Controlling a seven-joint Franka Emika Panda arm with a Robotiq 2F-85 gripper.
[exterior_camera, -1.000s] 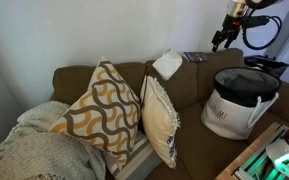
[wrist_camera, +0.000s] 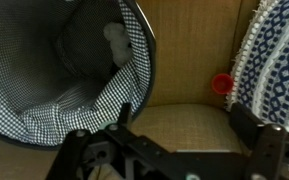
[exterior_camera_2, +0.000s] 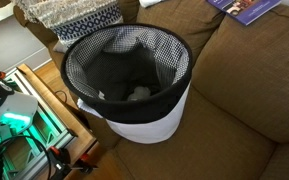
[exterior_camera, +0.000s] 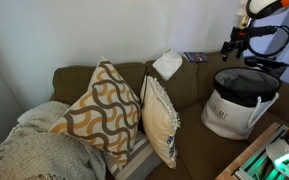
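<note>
My gripper (exterior_camera: 236, 50) hangs in the air above the basket at the right of exterior view 1. Its fingers are open, and the space between the fingertips is empty in the wrist view. The basket (exterior_camera: 222, 120) is white outside, with a dark rim and a checked lining (exterior_camera_2: 89, 62). A small grey soft thing (wrist_camera: 117, 42) lies inside it. Beside the basket, a small red ring-shaped object (wrist_camera: 222, 83) rests on the brown sofa, left of a blue-and-white patterned cloth (wrist_camera: 276, 65).
Two cushions, one with orange waves (exterior_camera: 102, 112) and one cream (exterior_camera: 160, 120), lean on the sofa. A grey blanket (exterior_camera: 46, 155) covers its left end. A purple book (exterior_camera_2: 246, 8) lies on the backrest. The wooden table edge (exterior_camera_2: 56, 108) borders the basket. The seat between is bare.
My gripper has moved right and slightly down in exterior view 1, further over the basket. The basket and cushions are where they were.
</note>
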